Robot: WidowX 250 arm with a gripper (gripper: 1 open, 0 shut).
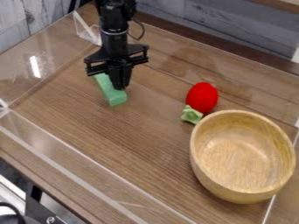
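Observation:
The black gripper (114,63) hangs over a green block (112,91) lying on the wooden table at left of centre. Its fingers reach down around the block's upper end, closed in on it. To the right, a red object (201,97) lies with a small light-green piece (191,113) at its lower left.
A large tan bowl (239,159) fills the lower right of the table. The front middle and left of the table are clear. A white wall or edge (246,17) runs along the back right.

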